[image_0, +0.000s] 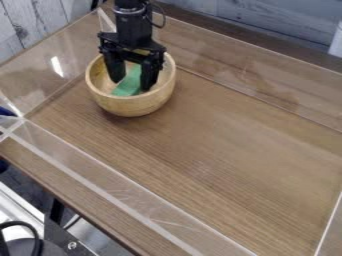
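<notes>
A light wooden bowl (146, 105) sits on the wooden table at the upper left, with a green object (128, 86) inside it. The black robot gripper (131, 72) reaches down from the top into the bowl, its open fingers at or just over the green object. Whether they touch it is unclear.
The wooden table (227, 160) is bare across the right and front. A grey wall stands at the top left, a white surface at the top right. Black cables lie at the bottom left, off the table's edge.
</notes>
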